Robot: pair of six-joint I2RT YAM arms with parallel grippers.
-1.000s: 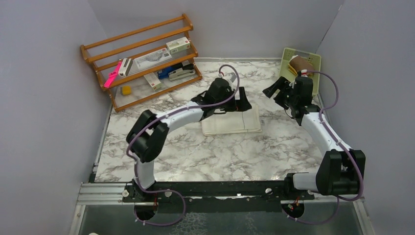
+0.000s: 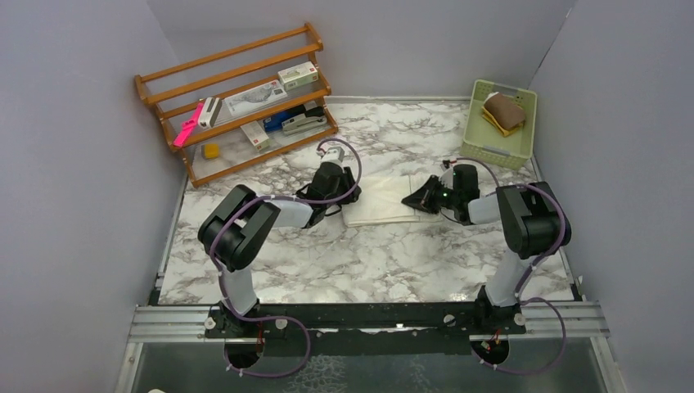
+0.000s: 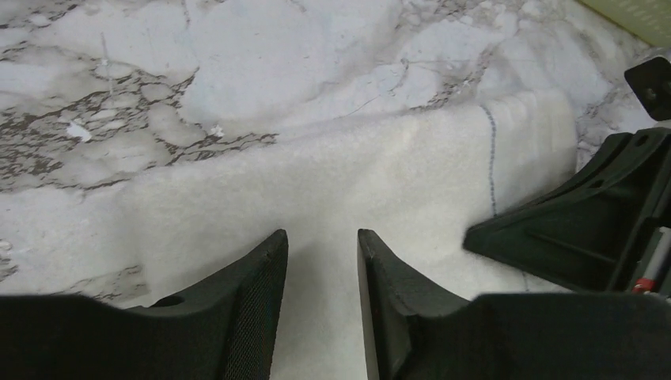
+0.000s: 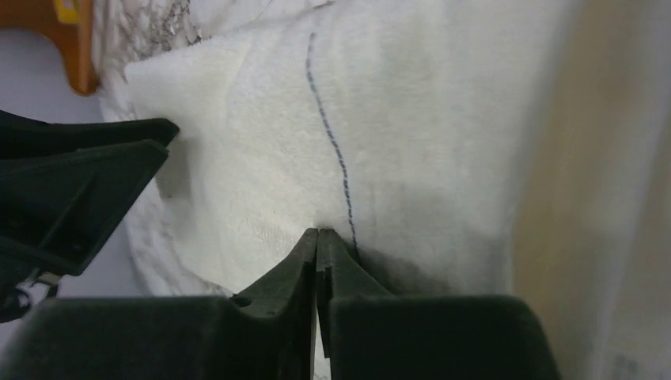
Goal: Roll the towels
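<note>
A cream towel (image 2: 383,199), folded flat, lies mid-table under both grippers; a dark stitched line runs across its right part. Over its left end is my left gripper (image 2: 353,195), its fingers part open; in the left wrist view the left gripper has only towel surface showing below the gap. My right gripper (image 2: 412,203) rests down against the towel near the stitched line. Seen in the right wrist view, the right gripper is shut at the stitching, and whether it pinches any cloth cannot be told.
At the back right stands a green basket (image 2: 477,135) holding brown and yellow folded cloths. A wooden rack (image 2: 232,71) with boxes and staplers occupies the back left. Bare marble table (image 2: 368,266) lies in front of the towel.
The left gripper has drawn back leftward to the towel's left end. My right gripper has come in from the basket side, moved down onto the towel and shut.
</note>
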